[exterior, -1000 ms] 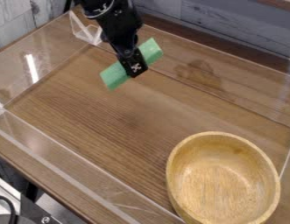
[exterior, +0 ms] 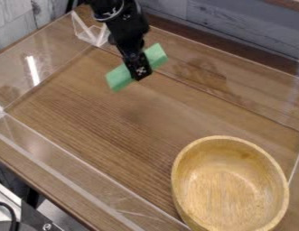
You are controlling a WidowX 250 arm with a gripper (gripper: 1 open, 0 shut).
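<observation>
A black gripper (exterior: 137, 61) reaches down from the top of the camera view, shut on a green object (exterior: 119, 78) that shows on both sides of its fingers, tilted, over the left-middle part of the wooden surface. The object is held up above the surface.
A round pale wooden bowl (exterior: 230, 185) sits at the lower right. The middle of the wooden surface (exterior: 139, 135) is clear. Low walls edge the back, and dark cables lie at the lower left outside the surface.
The gripper and green object have shifted very slightly, with a small change in angle; the bowl is unmoved.
</observation>
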